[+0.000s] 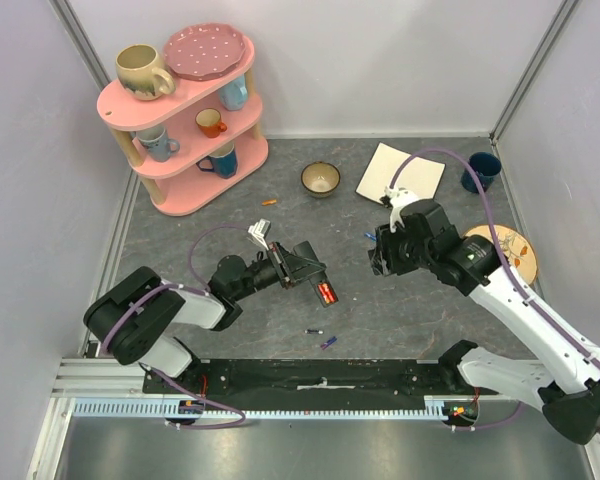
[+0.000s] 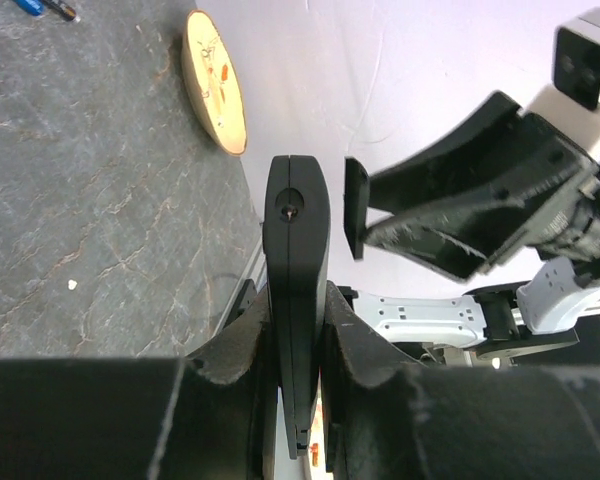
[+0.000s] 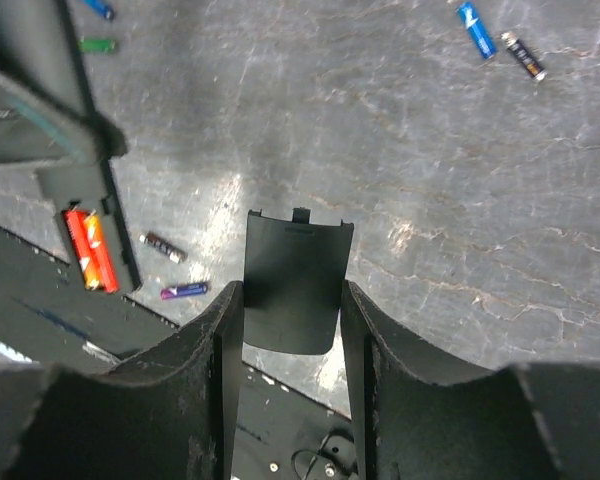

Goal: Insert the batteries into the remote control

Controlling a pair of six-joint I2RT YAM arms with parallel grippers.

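Note:
My left gripper (image 1: 298, 268) is shut on the black remote, whose open compartment shows two red-orange batteries (image 3: 93, 245) in the right wrist view. My right gripper holds the black battery cover (image 3: 295, 250) between its fingertips, to the right of the remote. Loose batteries lie on the grey surface: a dark one (image 3: 163, 246), a purple one (image 3: 184, 290), a blue one (image 3: 476, 29) and another dark one (image 3: 522, 56).
A pink shelf with mugs (image 1: 190, 184) stands back left. A bowl (image 1: 320, 180), white pad (image 1: 399, 175), blue mug (image 1: 480, 174) and plate (image 1: 515, 245) sit along the back and right. The middle surface is fairly clear.

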